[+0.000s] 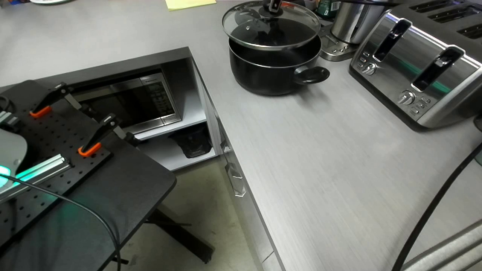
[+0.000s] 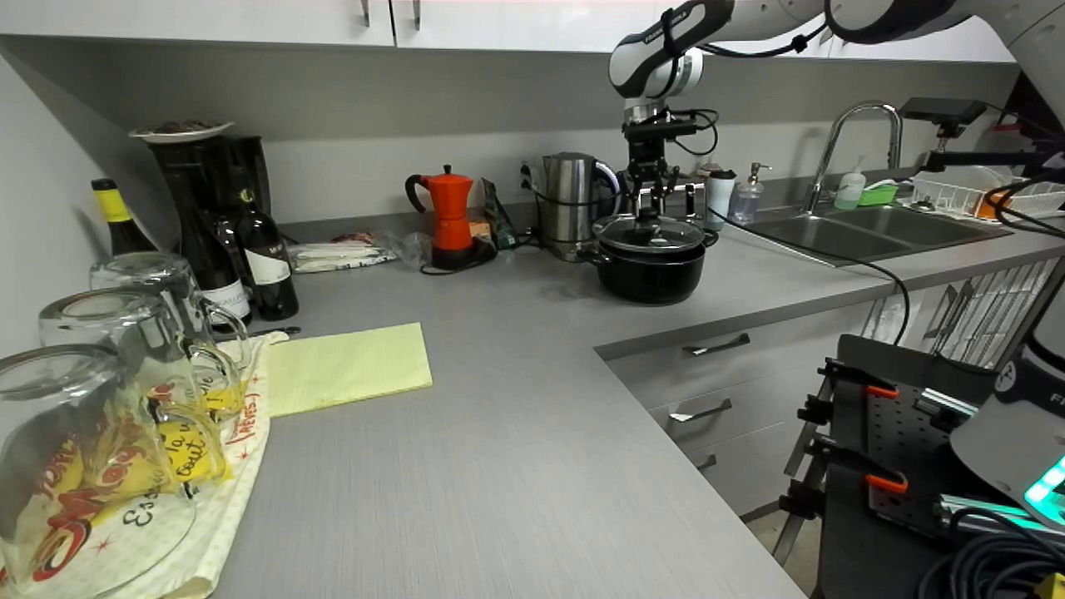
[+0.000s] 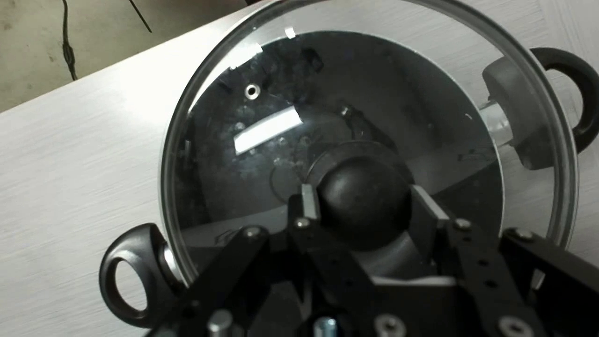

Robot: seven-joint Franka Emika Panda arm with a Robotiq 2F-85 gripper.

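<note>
A round glass lid (image 1: pixel 289 34) with a metal rim hangs slightly above the black pot (image 1: pixel 264 74), with a dark gap showing between the two in exterior view 1. In the wrist view my gripper is shut on the lid's black knob (image 3: pixel 365 196), one finger pad (image 3: pixel 429 203) at its right side. Seen from above, the lid (image 3: pixel 269 185) covers most of the pot's opening, and both pot handles show past its rim. Exterior view 2 has the gripper (image 2: pixel 649 205) pointing straight down over the lid (image 2: pixel 654 235) and pot (image 2: pixel 649 274).
A steel toaster (image 1: pixel 420 67) stands right of the pot, and a kettle (image 2: pixel 579 195) is close behind it. The red moka pot (image 2: pixel 452 215) is farther left. Open counter (image 1: pixel 325 180) lies in front of the pot; a yellow cloth (image 2: pixel 344 369) lies on the counter's left part.
</note>
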